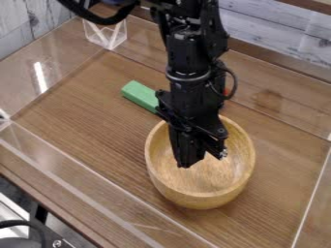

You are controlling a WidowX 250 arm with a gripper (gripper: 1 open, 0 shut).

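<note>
My black gripper (183,136) hangs over a round wooden bowl (199,192), its fingertips at the upper part of the bowl's interior. Whether the fingers are apart or closed is hard to make out in the dark shapes, and I see no object clearly held. The bowl's floor looks empty where visible. A green block (137,95) lies on the table left of the gripper, behind the bowl.
A small red item (223,98) is mostly hidden behind the gripper. A clear acrylic holder (104,31) stands at the back left. The wooden table (65,126) is clear at left and right of the bowl.
</note>
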